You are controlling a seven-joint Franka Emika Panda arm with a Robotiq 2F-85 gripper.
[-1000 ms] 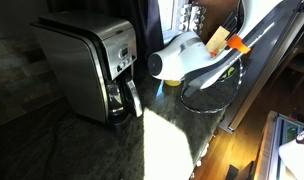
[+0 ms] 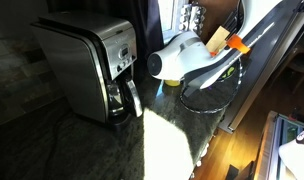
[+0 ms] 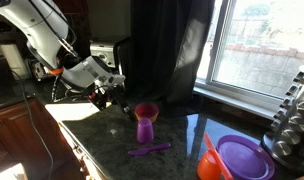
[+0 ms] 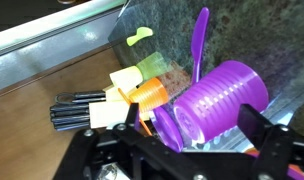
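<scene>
My gripper is open, its two black fingers apart at the bottom of the wrist view, with nothing seen held between them. Beyond them a ribbed purple cup (image 4: 227, 98) shows, its rim toward the lower left. A purple utensil (image 4: 199, 40) lies on the dark counter above it. Exterior view 2 has the purple cup (image 3: 145, 131) upright in front of a reddish-orange container (image 3: 147, 111), with the purple utensil (image 3: 150, 149) nearby. There the gripper is small and dark, left of the cup and apart from it. In exterior view 1 its fingers are hidden.
A coffee maker (image 2: 90, 65) stands at the back left in exterior view 1. Exterior view 2 shows a purple plate (image 3: 250, 160) and an orange cup (image 3: 208, 166) at right. Black handles (image 4: 80, 111), an orange cup (image 4: 149, 95) and a yellow utensil (image 4: 139, 36) appear in the wrist view.
</scene>
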